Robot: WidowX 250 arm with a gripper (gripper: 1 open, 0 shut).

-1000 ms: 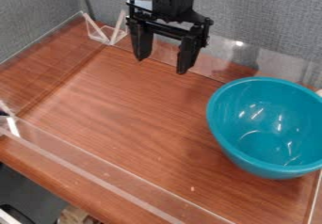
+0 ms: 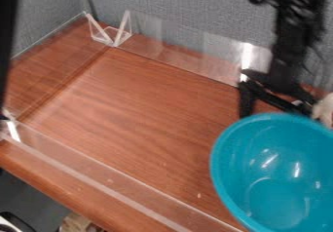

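My gripper (image 2: 271, 101) is at the right of the camera view, low over the table just behind a large turquoise bowl (image 2: 267, 187). It is open; its far finger is partly hidden by the bowl and the frame edge, and I see nothing held. The bowl stands at the front right of the wooden table.
Clear plastic walls (image 2: 182, 58) edge the table at back and front. A clear plastic bracket (image 2: 111, 33) stands at the back left corner. The middle and left of the table are bare. A small pale object (image 2: 324, 112) shows at the right edge.
My gripper has moved from the back middle rightward to behind the bowl. The bowl sits lower in view, slightly shifted toward the front.
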